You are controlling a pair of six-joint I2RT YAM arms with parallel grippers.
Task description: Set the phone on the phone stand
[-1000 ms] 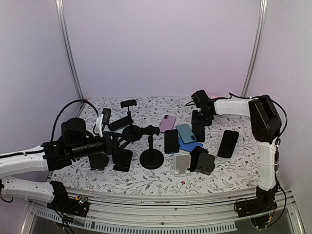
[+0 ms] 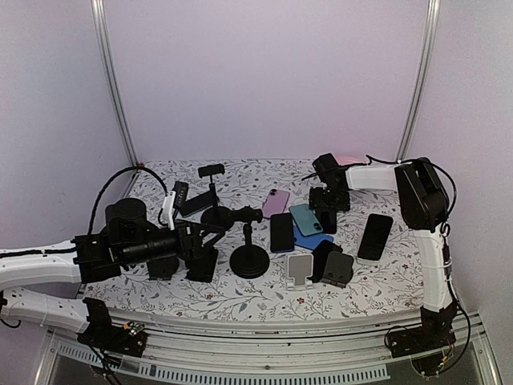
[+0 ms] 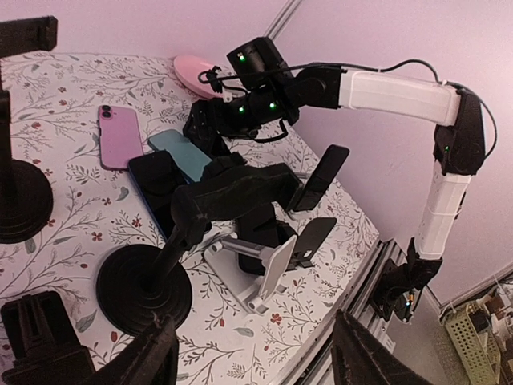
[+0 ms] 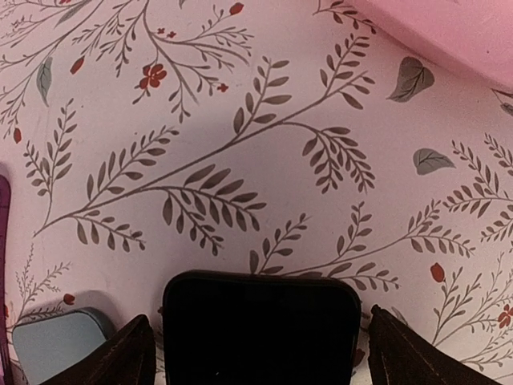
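A black phone (image 4: 260, 329) lies on the table with its far end between the spread fingers of my right gripper. Neither finger clearly presses on it; its near end is cut off in the right wrist view. From the top, the right gripper (image 2: 329, 200) covers the far part of this phone (image 2: 326, 220). A small white stand (image 2: 299, 269) is at the table's front, beside a black stand (image 2: 338, 269). My left gripper is open and empty, in the air over the left side of the table.
Near the right gripper lie a teal phone (image 2: 305, 218), a purple phone (image 2: 275, 202) and another dark phone (image 2: 282, 233). Another black phone (image 2: 374, 237) rests to the right. A tall round-based black stand (image 2: 249, 261) rises mid-table. A pink object (image 3: 200, 76) sits at the back.
My right gripper has turned so that its fingers stand apart sideways, and has come down over the black phone. The left gripper has shifted slightly. The phones have not visibly moved.
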